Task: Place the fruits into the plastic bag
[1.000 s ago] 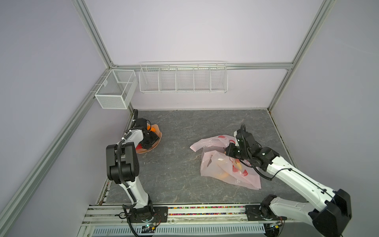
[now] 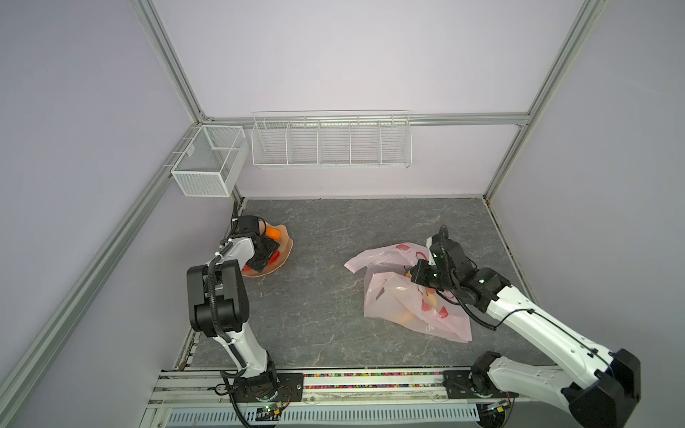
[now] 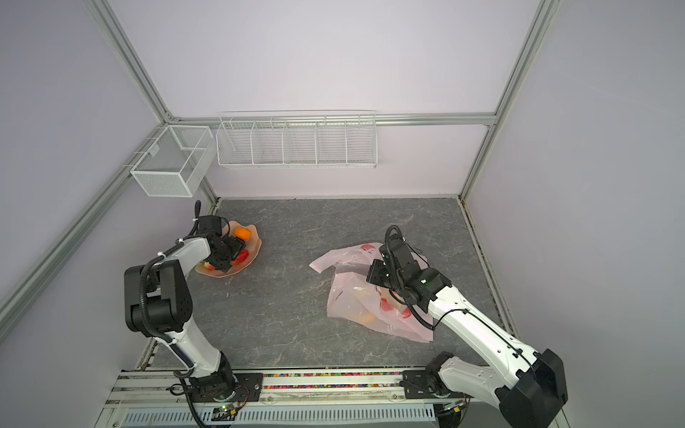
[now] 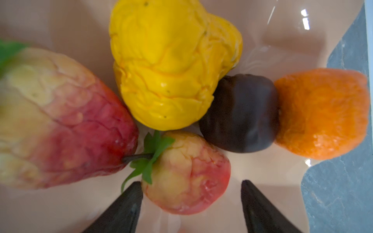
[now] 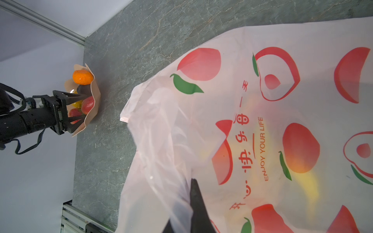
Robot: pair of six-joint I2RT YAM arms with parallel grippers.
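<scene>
In the left wrist view a small red-and-yellow fruit with green leaves lies between the spread fingertips of my left gripper, which is open and does not grip it. Around it on the beige plate are a larger peach-coloured fruit, a yellow fruit, a dark purple fruit and an orange. My right gripper is shut on a gathered fold of the pink plastic bag. A yellowish shape shows dimly through the bag's printed side.
White wire baskets hang on the back wall, and another basket is on the left. Bare grey tabletop lies between plate and bag. The plate sits close to the left wall.
Over the plate, my left gripper has shifted slightly left and toward the front, uncovering more of the orange. The right arm and bag have drifted only slightly to the right.
</scene>
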